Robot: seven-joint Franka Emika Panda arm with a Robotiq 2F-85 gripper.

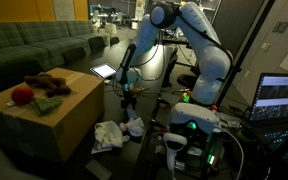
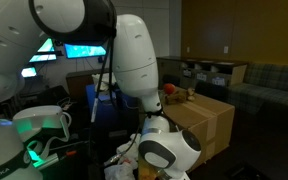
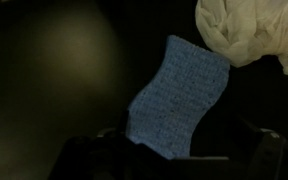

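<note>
In the wrist view a blue knitted-looking cloth lies on a dark surface, its lower end between the two sides of my gripper. The fingers stand wide apart, and no contact with the cloth shows. Crumpled whitish material, thin like a bag, lies to the upper right of the cloth. From exterior view 1, my gripper points down over the dark table, just behind two pale crumpled pieces, a left one and a right one. In exterior view 2 the arm's white wrist hides much of the work area.
A large cardboard box borders the table on the left, with a red ball and a brown soft toy on top. An open laptop stands at the far right. Bare dark surface lies left of the blue cloth in the wrist view.
</note>
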